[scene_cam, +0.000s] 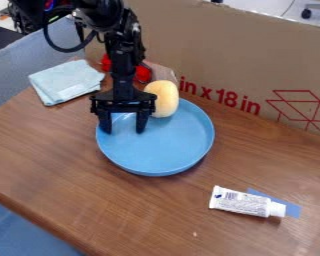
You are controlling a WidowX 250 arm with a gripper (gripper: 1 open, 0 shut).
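My black gripper (123, 122) is low over the left part of a blue plate (160, 155), its fingertips down at the plate's surface; whether anything is between them is too small to tell. Just to the right of and behind the gripper is a pale yellow rounded object (163, 95) at the plate's back. A red object (107, 64) shows behind the arm, partly hidden.
A folded light blue cloth (65, 82) lies at the back left. A white tube (242, 202) rests at the front right beside blue tape. A cardboard box (256, 75) walls the back. The wooden table's front left is clear.
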